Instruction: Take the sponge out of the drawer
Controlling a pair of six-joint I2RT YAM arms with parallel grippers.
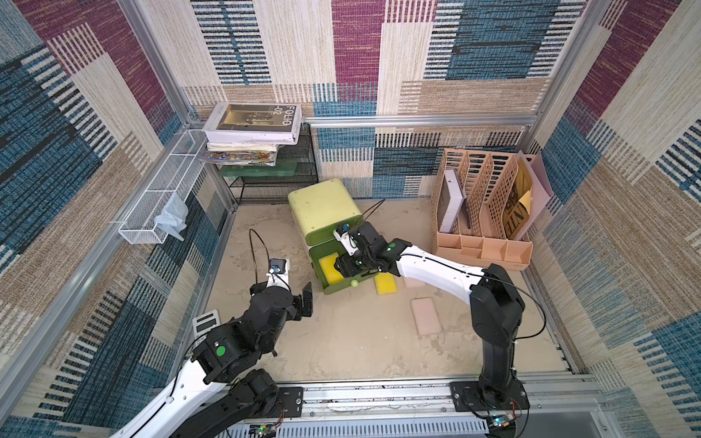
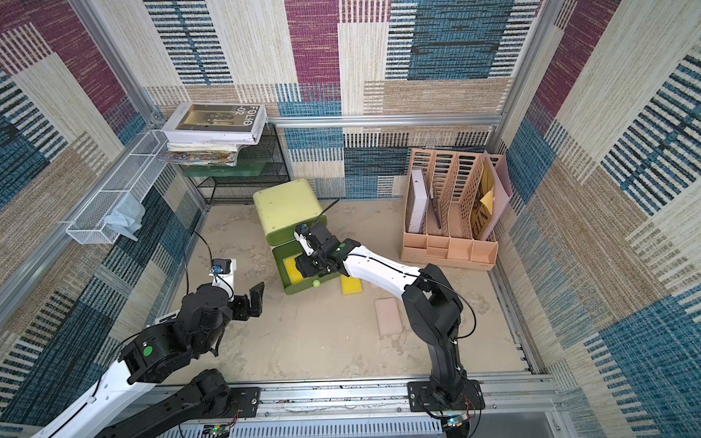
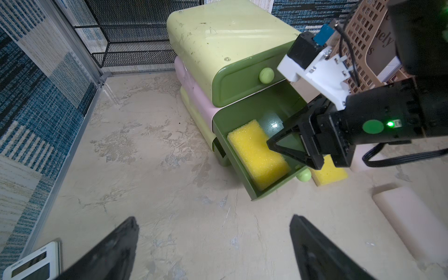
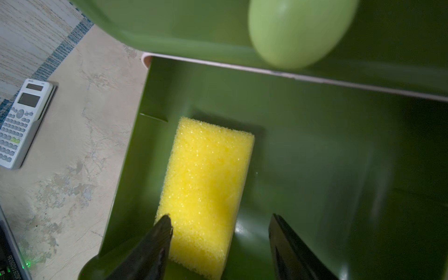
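A yellow sponge [image 4: 203, 186] lies along the left side of the open green drawer [image 4: 350, 168], which sticks out below the upper drawer of a pale-yellow cabinet [image 3: 233, 32]. My right gripper is over the drawer, fingers open and apart, the left fingertip over the sponge's lower edge and nothing held. In the top left view its body partly hides the drawer. My left gripper stands open and empty at the front left, apart from the drawer.
Another yellow sponge [image 1: 385, 284] and pink pads [image 1: 425, 315] lie right of the drawer. A peach organizer [image 1: 482, 248] stands back right, a wire shelf with books [image 1: 252, 124] back left, a calculator [image 4: 23, 126] on the left. The front middle floor is clear.
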